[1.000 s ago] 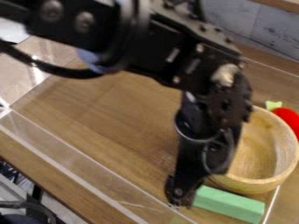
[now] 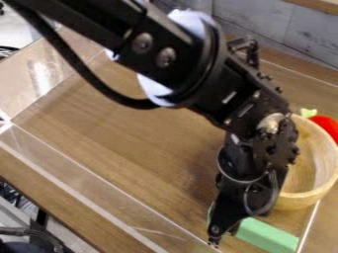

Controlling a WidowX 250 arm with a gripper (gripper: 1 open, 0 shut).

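My black gripper [image 2: 224, 229] reaches down at the lower right, fingertips low at the left end of a mint-green block [image 2: 267, 236], which lies near the front edge and is partly hidden by the fingers. I cannot tell whether the fingers are closed on it. Just behind the gripper is a round wooden bowl [image 2: 309, 182], partly covered by my arm.
A red object with a light green top [image 2: 327, 128] sits behind the bowl at the right. A clear edge strip [image 2: 157, 231] runs along the front left of the wooden board [image 2: 106, 138]. The board's left and middle are clear.
The gripper has moved slightly right and down, over the end of the green block. The upper arm has shifted, showing more of its white part.
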